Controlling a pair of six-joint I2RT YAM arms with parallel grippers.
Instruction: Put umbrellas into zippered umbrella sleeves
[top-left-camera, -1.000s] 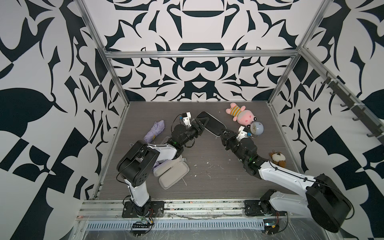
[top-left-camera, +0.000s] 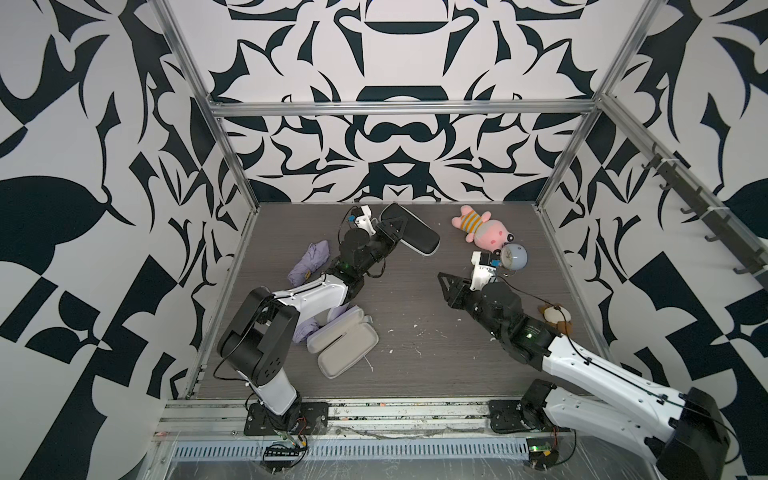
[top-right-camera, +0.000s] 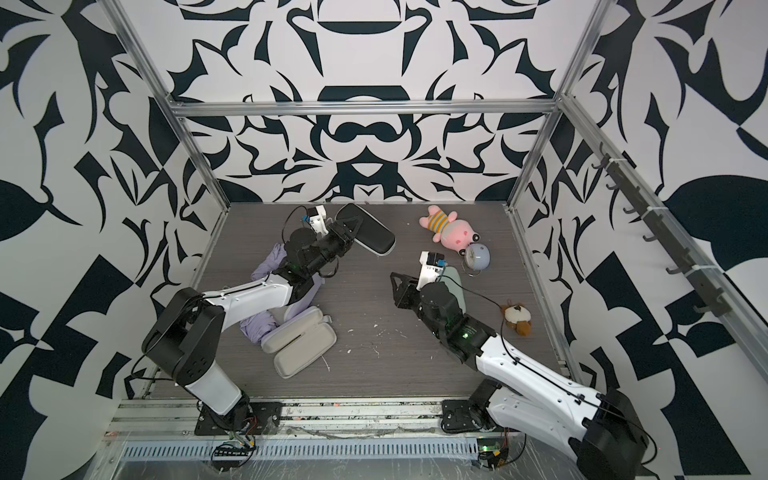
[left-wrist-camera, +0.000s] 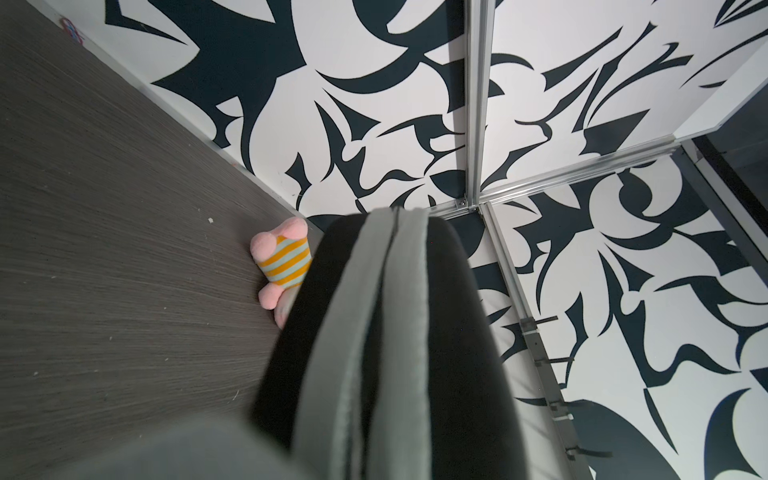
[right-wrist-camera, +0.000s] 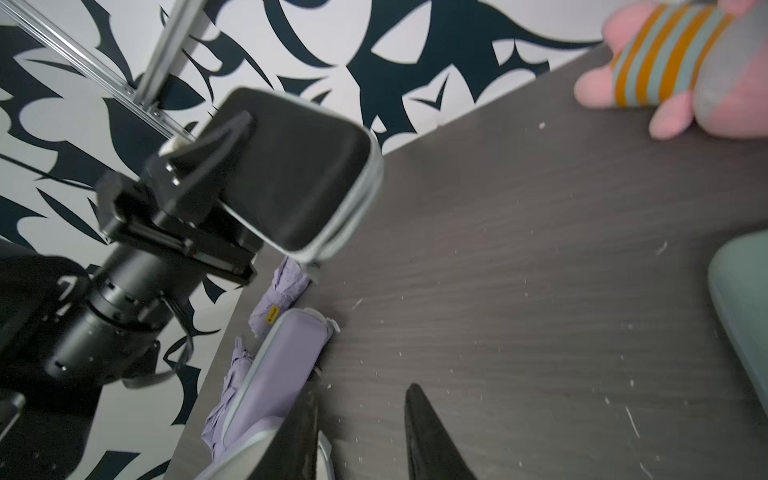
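My left gripper (top-left-camera: 389, 229) is shut on a black zippered case (top-left-camera: 416, 235) with a grey zip edge, lifted near the back of the table; it fills much of the left wrist view. My right gripper is apart from it at the middle right, part open with nothing visible between its fingers. Lilac folded umbrellas (top-left-camera: 308, 264) lie on the left, beside a lilac case (right-wrist-camera: 280, 360). An open beige case (top-left-camera: 348, 352) lies at the front left.
A pink striped plush (top-left-camera: 488, 232), a grey-blue round thing (top-left-camera: 513, 256) and a brown-white plush (top-right-camera: 516, 318) sit on the right, with a pale green case (right-wrist-camera: 740, 304). The centre of the table (top-left-camera: 416, 320) is largely clear.
My left gripper has moved back and left with the black case, away from the right gripper, which has drawn slightly apart from it and shifted as its arm swung.
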